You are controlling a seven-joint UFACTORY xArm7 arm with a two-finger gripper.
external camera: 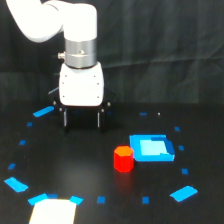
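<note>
A red block with a roughly hexagonal outline sits on the dark surface, right of the middle. Just behind it and to its right is a blue square tray or frame with a pale light-blue and white middle. The block seems to stand at its front left corner; whether they touch I cannot tell. My gripper, on a white arm, is behind and to the left of both. Its two dark fingers are spread wide apart, with nothing visible between them.
A cream square lies at the front left, cut off by the frame's bottom edge. Blue tape pieces and small blue marks are scattered over the dark surface. Free room lies between gripper and cream square.
</note>
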